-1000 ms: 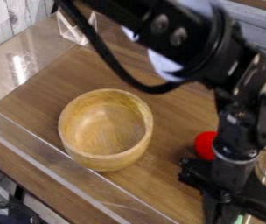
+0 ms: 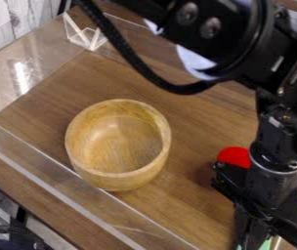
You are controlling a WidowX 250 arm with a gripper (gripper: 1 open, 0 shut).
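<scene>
My black gripper (image 2: 253, 227) is low at the bottom right, its fingertips near the table's front edge and mostly hidden by its own body; it is shut, with nothing visible between its fingers. Just behind it a red object (image 2: 233, 155) sits on the wooden table (image 2: 190, 195), partly covered by the arm. To the left stands an empty wooden bowl (image 2: 117, 145). A small green item (image 2: 272, 243) shows in part beneath the gripper at the bottom edge.
Clear acrylic sheets line the table's left and front edges. A clear bracket (image 2: 86, 34) sits at the back left. The table's middle and back left are otherwise free.
The arm and gripper have shifted slightly over the last second at the bottom right. The bowl and red object look unmoved.
</scene>
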